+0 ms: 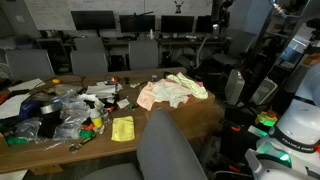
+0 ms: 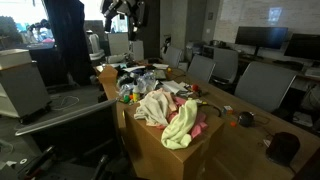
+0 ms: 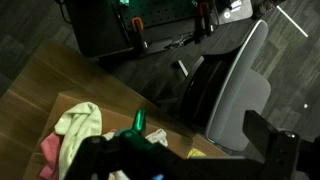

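Observation:
My gripper stands open along the lower part of the wrist view, its dark fingers wide apart. No object shows held between them. It is high above the floor and table edge, well clear of the cloths. A pale green cloth [image 2: 180, 125] hangs over the near table corner in exterior view 2, with a pink cloth [image 2: 154, 106] beside it. The wrist view has the pale green cloth [image 3: 78, 128] at lower left. A yellow cloth [image 1: 122, 129] lies flat near the table's front edge in exterior view 1.
Clear bags and mixed items [image 1: 65, 120] crowd the table's left part. A grey chair [image 1: 165, 150] stands against the near edge; the wrist view shows its back [image 3: 240, 85] too. Bare wood [image 1: 205, 112] shows right of the yellow cloth. Desks with monitors [image 1: 95, 20] stand behind.

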